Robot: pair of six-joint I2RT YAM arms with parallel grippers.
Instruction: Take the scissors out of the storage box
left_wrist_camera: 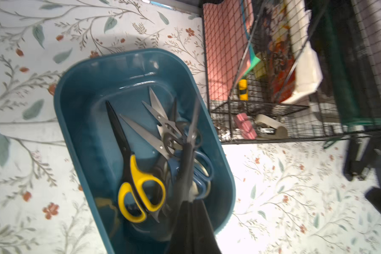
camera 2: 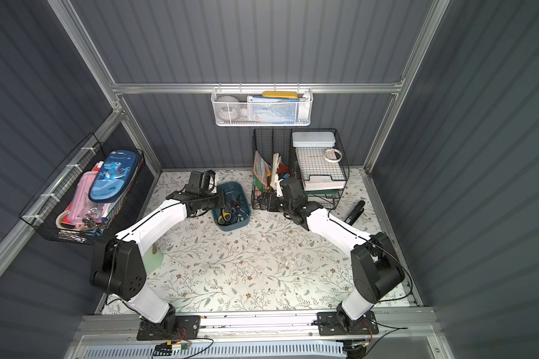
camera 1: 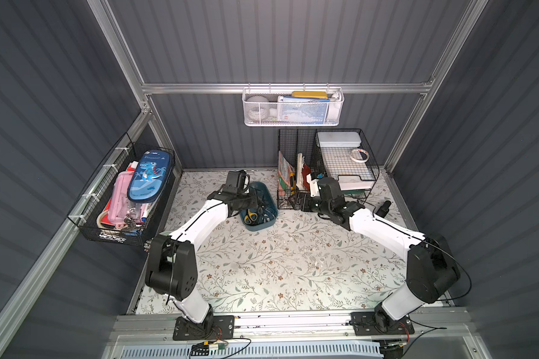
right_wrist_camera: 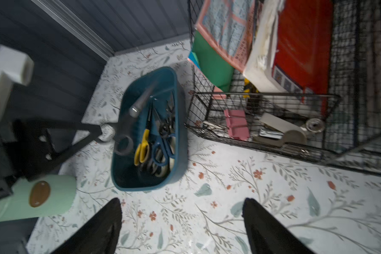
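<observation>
In the left wrist view, my left gripper is shut on a pair of dark grey scissors (left_wrist_camera: 186,169), blurred and seen edge-on above the teal storage box (left_wrist_camera: 78,165). From the right wrist view, these grey scissors (right_wrist_camera: 123,143) stick out of the left fingertips, blade slanting up over the box. Inside lie yellow-and-black scissors (left_wrist_camera: 133,182), blue-handled scissors (left_wrist_camera: 205,169) and small grey-bladed scissors (left_wrist_camera: 158,114). My right gripper stands open to the right of the box, its fingers wide apart with nothing between them.
Close to the box's right stands a black wire rack (right_wrist_camera: 266,95) with papers, a pink item and metal pieces. A green cup (right_wrist_camera: 57,192) is at the left. Patterned table (camera 1: 281,263) in front is clear.
</observation>
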